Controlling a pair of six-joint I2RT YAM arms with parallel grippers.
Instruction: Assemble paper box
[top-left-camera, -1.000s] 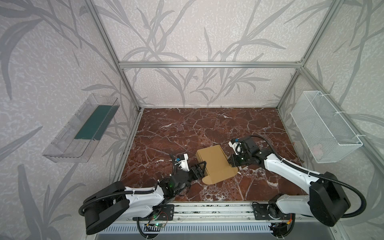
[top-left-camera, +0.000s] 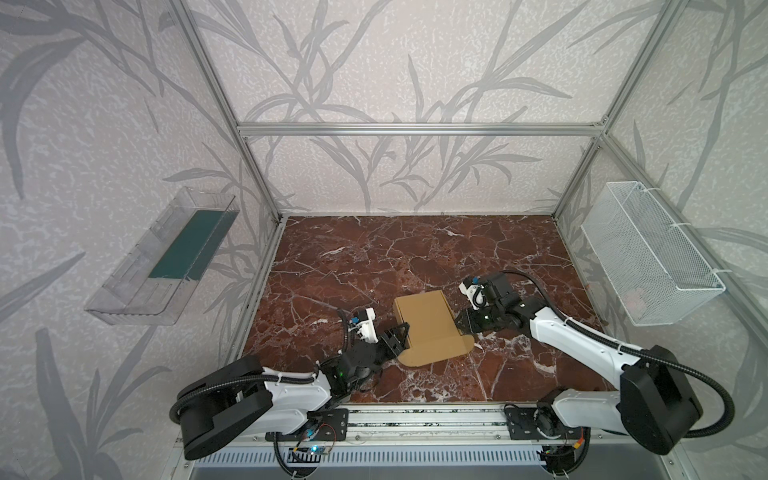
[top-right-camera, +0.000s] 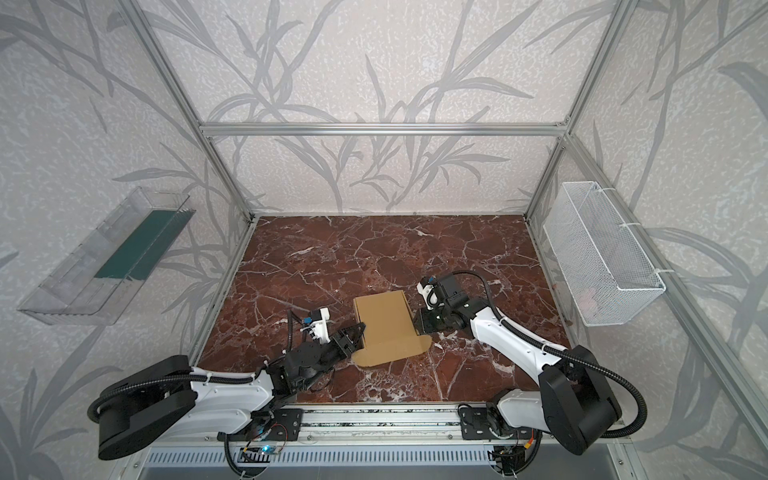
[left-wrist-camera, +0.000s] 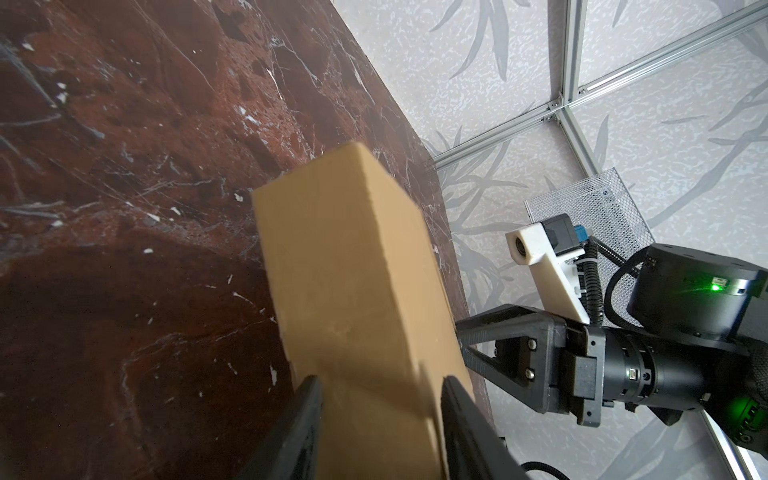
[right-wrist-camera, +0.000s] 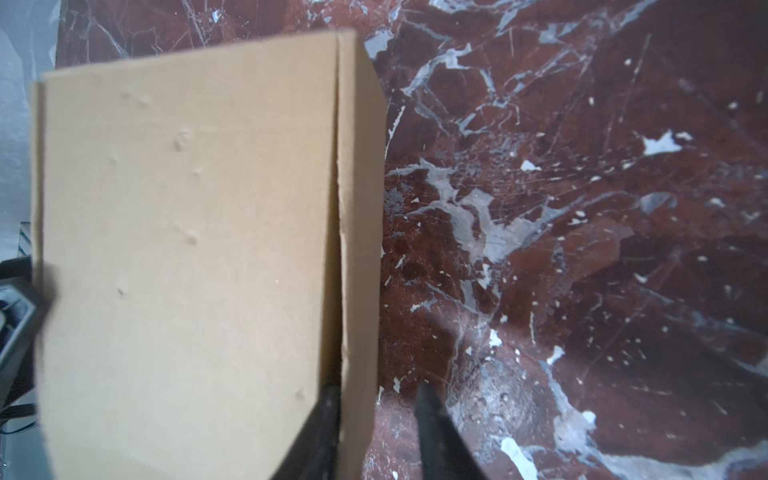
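A brown cardboard box (top-left-camera: 429, 313), its lid folded over the top, lies on the table between my two grippers. A rounded flap (top-left-camera: 436, 352) spreads at its near end. My left gripper (top-left-camera: 401, 337) is at the box's left side; in the left wrist view its open fingers (left-wrist-camera: 302, 436) straddle the near part of the box edge. My right gripper (top-left-camera: 462, 322) is at the opposite side. In the right wrist view, the thin side wall (right-wrist-camera: 360, 240) passes between its open fingers, one finger dipping into the slit beside the lid panel (right-wrist-camera: 188, 264).
The marble-patterned table (top-left-camera: 336, 248) is clear behind the box and to both sides. A white mesh basket (top-left-camera: 656, 252) hangs on the right wall, and a clear tray (top-left-camera: 132, 300) with a green base hangs on the left.
The near flap now shows more of its left end and a clearer crease. The left gripper has shifted slightly, and the box has turned a little. The right arm stays almost still.
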